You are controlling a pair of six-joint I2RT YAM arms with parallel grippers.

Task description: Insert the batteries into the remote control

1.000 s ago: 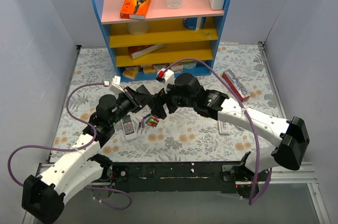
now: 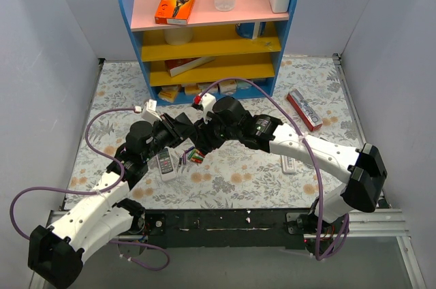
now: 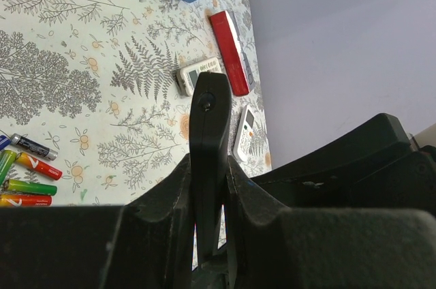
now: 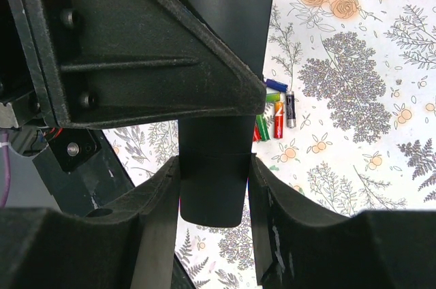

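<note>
A black remote control (image 3: 208, 122) is held up above the table, with my left gripper shut on it. From the other side my right gripper is shut on the same remote (image 4: 214, 190), near its end. In the top view the left gripper (image 2: 180, 129) and right gripper (image 2: 201, 136) meet closely at mid-table, hiding most of the remote. Whether its battery compartment is open cannot be seen. Several coloured batteries lie loose on the table below, among them an orange battery (image 4: 278, 119) and a black battery (image 4: 291, 109).
A white remote (image 2: 165, 165) lies beside the left arm; another white remote (image 2: 289, 164) lies under the right arm. A red box (image 2: 304, 110) rests at the back right. Behind the arms stands a blue shelf (image 2: 291, 30). The table's front middle is clear.
My right arm has shifted slightly left, its elbow moving up and inward, while its gripper stays at the remote. The left arm looks unchanged.
</note>
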